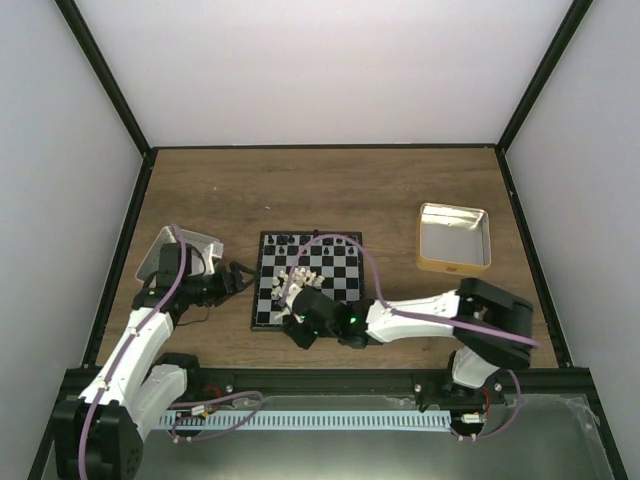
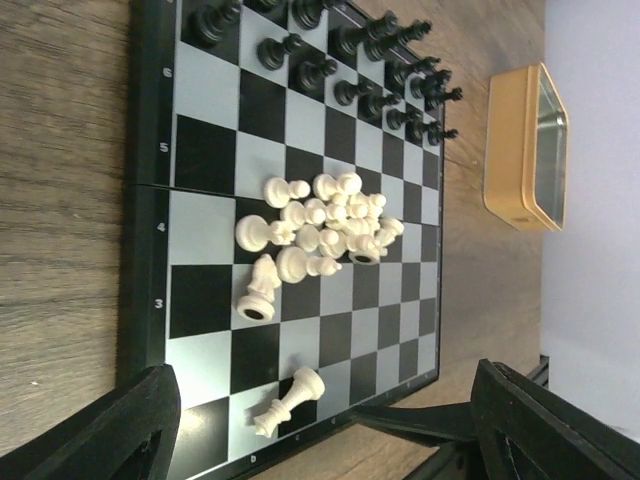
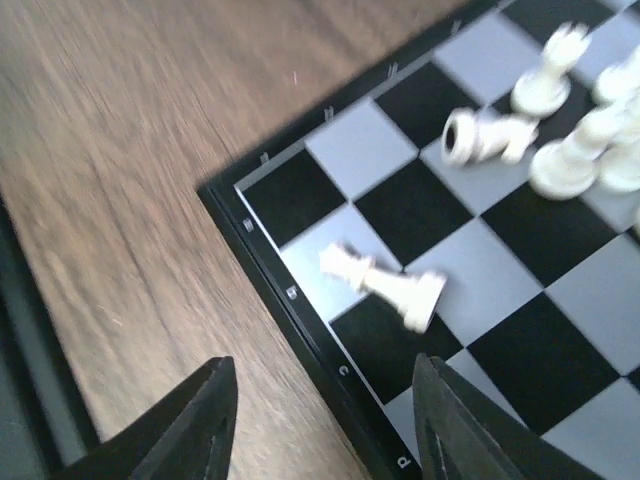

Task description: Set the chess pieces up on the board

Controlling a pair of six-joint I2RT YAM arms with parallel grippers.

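Note:
The chessboard has black pieces standing along its far side and white pieces clustered near the middle, some tipped over; in the left wrist view, a lone white piece lies apart near the board's edge. My left gripper is open at the board's left side, nothing between its fingers. My right gripper is over the near-left corner, open in the right wrist view with fingers either side of empty space, short of a white piece lying on its side.
A gold-rimmed tray stands to the right of the board. A clear container sits at the left, partly behind my left arm. The wooden table is clear behind the board.

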